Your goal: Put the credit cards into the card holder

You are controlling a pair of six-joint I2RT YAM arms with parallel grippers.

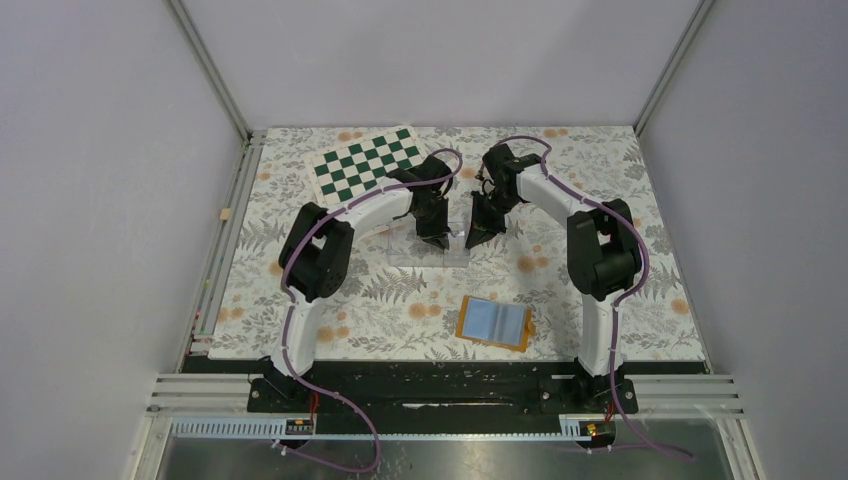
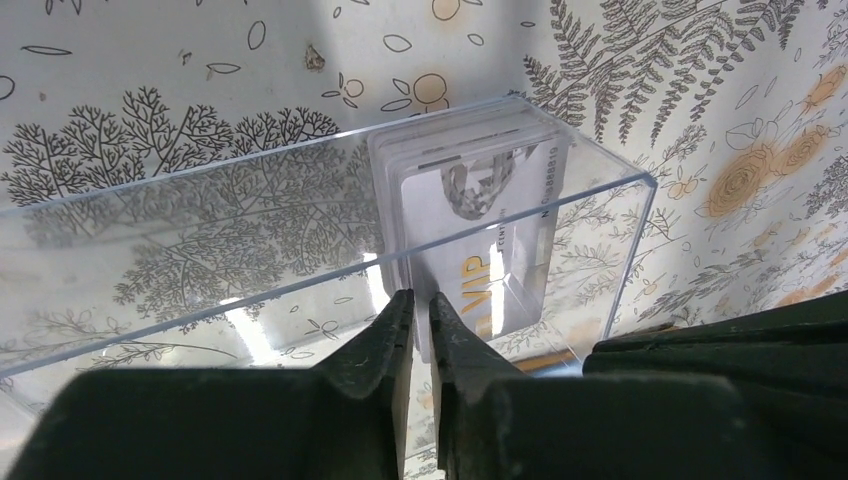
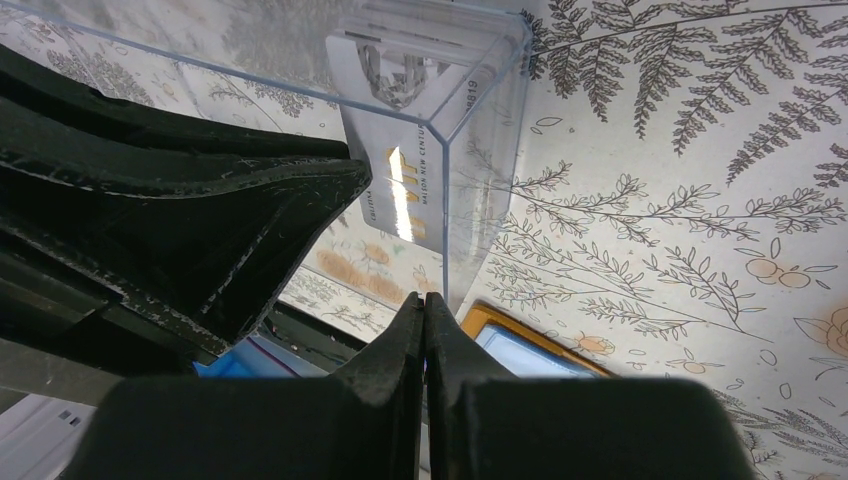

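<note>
Several white credit cards stand stacked at one end of a clear box, the front one printed with VIP in gold. At the left edge of that front card is my left gripper, its fingertips slightly apart with the card's edge showing between them. My right gripper is shut at the end wall of the clear box, which appears pinched between its fingers. The card holder, brown outside with pale bluish sleeves, lies open near the table's front edge.
A green and white checkered board lies behind the left arm. Both grippers are close together over the box. Patterned tablecloth lies bare to the right of the holder and to its left.
</note>
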